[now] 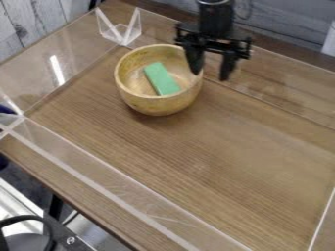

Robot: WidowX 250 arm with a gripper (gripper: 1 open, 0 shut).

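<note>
My gripper (214, 47), a dark two-fingered shape at the top centre of the camera view, hangs just behind and to the right of a round wooden bowl (133, 94); it is blurred, so I cannot tell how far apart its fingers are or whether anything is between them. A green block (161, 79) lies inside the bowl.
A clear angular object (119, 27) stands at the top left. Dark cables (39, 230) lie at the lower left edge. The wooden table (210, 176) is bare at the front and right.
</note>
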